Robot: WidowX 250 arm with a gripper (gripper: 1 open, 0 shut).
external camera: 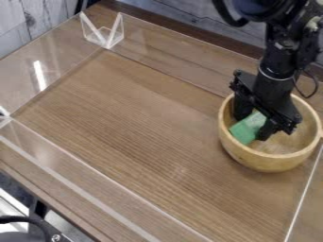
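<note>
A large tan bowl point(267, 159) sits at the right side of the wooden table, with a green object point(248, 130) inside it. My black gripper point(256, 116) reaches down from the upper right into the bowl, over the green object. Its fingers cover part of that object; whether they are closed on it is hard to make out.
The wooden table point(120, 123) is clear across the middle and left. A clear V-shaped holder point(104, 30) stands at the back left. Dark cables lie at the bottom left, off the table edge.
</note>
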